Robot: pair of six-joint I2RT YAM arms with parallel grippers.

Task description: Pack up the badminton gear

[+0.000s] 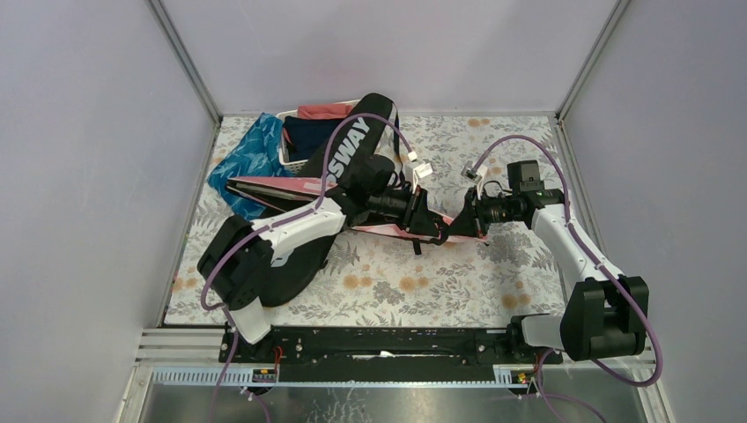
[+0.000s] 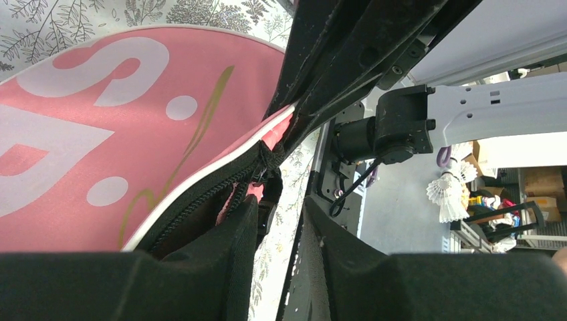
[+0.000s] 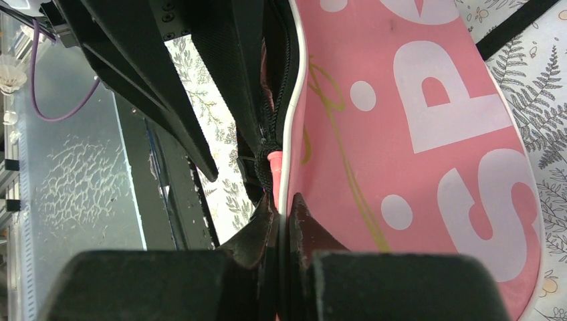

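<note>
A pink racket bag (image 2: 80,120) with white lettering lies across the middle of the table; its black zipper (image 2: 200,200) runs along the white-piped edge. My right gripper is shut on that piped edge at the bag's right end. My left gripper stands open just beside the zipper end, facing the right one. A black bag (image 1: 357,137) with white lettering lies diagonally behind, and more black material (image 1: 295,278) lies at the lower left.
A white basket (image 1: 293,166) with dark and red cloth (image 1: 321,111) stands at the back left beside a blue plastic bag (image 1: 245,163). The table (image 1: 449,300) is clear at front right and back right.
</note>
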